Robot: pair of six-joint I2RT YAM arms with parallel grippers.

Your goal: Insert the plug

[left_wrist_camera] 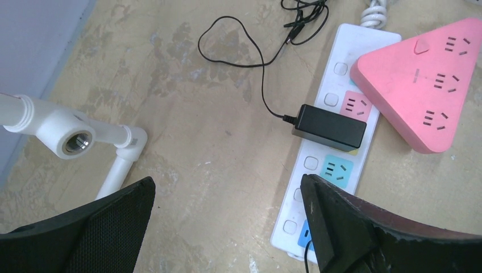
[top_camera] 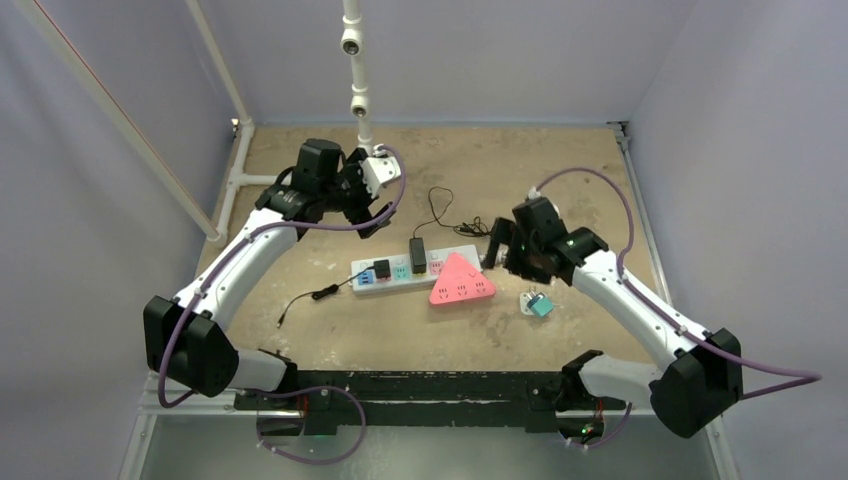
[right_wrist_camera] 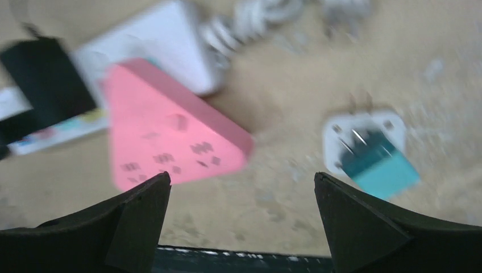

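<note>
A white power strip (top_camera: 395,284) lies mid-table with a long black adapter (left_wrist_camera: 328,128) seated across it and a small black plug (top_camera: 381,269) near its left end. A pink triangular socket block (left_wrist_camera: 422,91) rests against the strip. Right of it lie a white plug piece (right_wrist_camera: 335,133) and a teal charger (right_wrist_camera: 382,173). My left gripper (top_camera: 368,210) hangs open above and behind the strip, nothing between its fingers. My right gripper (top_camera: 500,243) is open and empty above the area right of the strip; its wrist view is blurred.
A white pipe frame (left_wrist_camera: 113,173) stands at the back left. A black cable (top_camera: 440,215) is coiled behind the strip, and a white coiled cord (left_wrist_camera: 375,14) lies at its right end. The back right is clear.
</note>
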